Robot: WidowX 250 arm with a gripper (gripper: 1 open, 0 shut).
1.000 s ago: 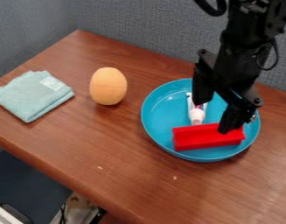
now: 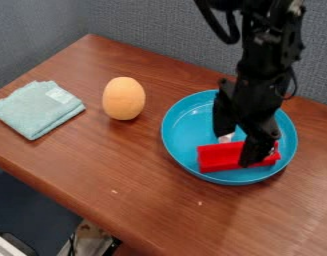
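Note:
My black gripper (image 2: 241, 135) is low over the blue plate (image 2: 186, 128), its fingers down at the red bar (image 2: 222, 158) lying across the plate's front part. A white object (image 2: 226, 138) lies behind the red bar, mostly hidden by the gripper. The fingers seem apart, but whether anything is between them is hard to tell.
An orange ball lies on the wooden table (image 2: 112, 180) left of the plate. A folded light-blue cloth (image 2: 36, 106) lies at the far left. The middle front of the table is clear. A grey partition runs along the back.
My gripper has moved down and a little left toward the red bar, now covering more of the white object and the bar's right part.

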